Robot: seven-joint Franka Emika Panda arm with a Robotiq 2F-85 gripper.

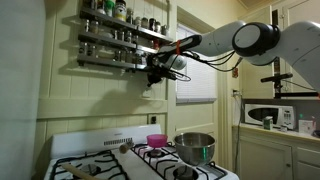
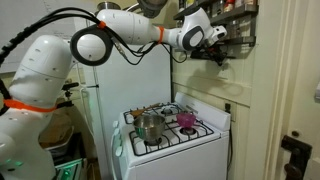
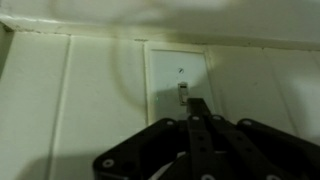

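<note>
A pale switch plate (image 3: 180,75) is fixed to the cream panelled wall in the wrist view, with a small toggle (image 3: 183,94) at its middle. My black gripper is shut, its tips just to the lower right of the toggle. Nothing shows between the fingers. Whether the tips touch the toggle or the plate, I cannot tell. The gripper's body covers the lower part of the plate. Exterior view 1 has the gripper (image 1: 152,80) high against the wall, at the right end of the spice racks.
Spice racks (image 1: 118,45) with several jars hang close to the gripper's left. Below stands a white stove (image 2: 165,140) bearing a steel pot (image 2: 150,126) and a pink bowl (image 2: 186,119). A covered window (image 1: 196,75) lies to the right of the gripper.
</note>
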